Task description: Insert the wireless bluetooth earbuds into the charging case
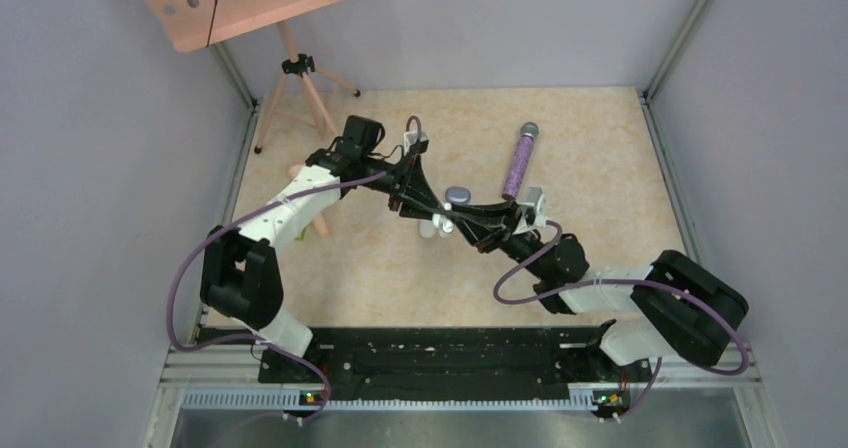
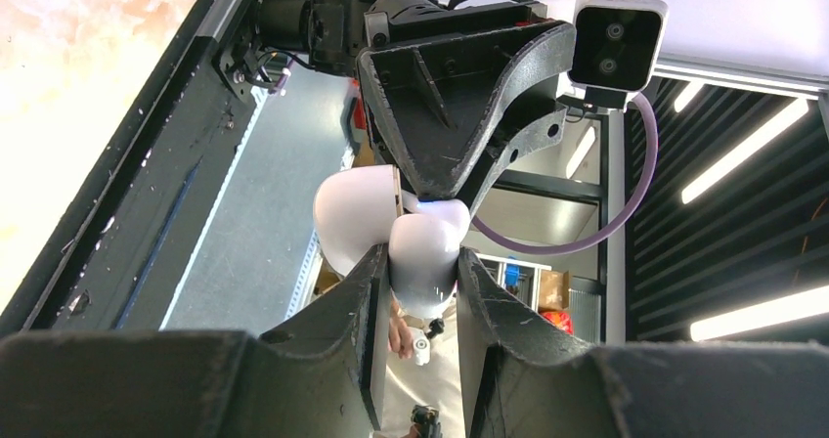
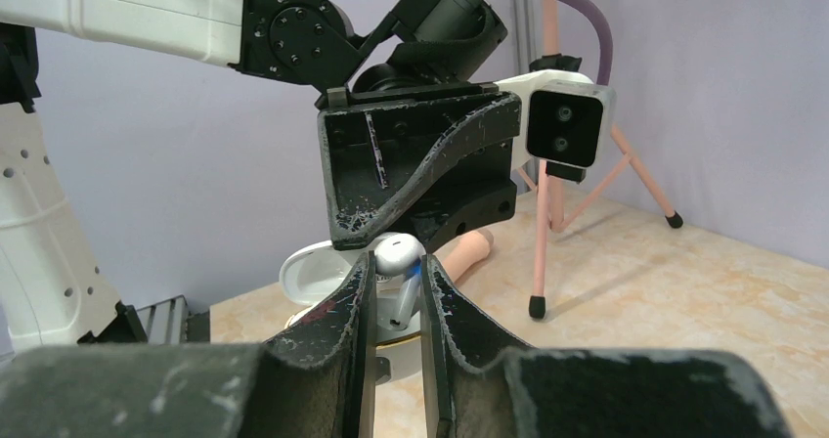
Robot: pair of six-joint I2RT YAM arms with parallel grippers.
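The white charging case, lid open, is clamped by my left gripper. In the left wrist view its rounded lid (image 2: 422, 277) fills the space between those fingers, with the gold-rimmed base out to the left. A white earbud (image 3: 399, 253) stands at the opening of the case, stem (image 3: 403, 303) pointing down; how deep it sits is unclear. My right gripper has a finger on either side of the earbud head, fingers part way apart. Whether they press on it cannot be seen. In the top view both grippers meet above the table.
A grey-blue rounded object (image 1: 458, 195) lies on the table (image 1: 590, 208) just behind the grippers. Further back is a purple microphone (image 1: 520, 160). A pink tripod stand (image 1: 305, 78) occupies the back left. The table's right side is mostly clear.
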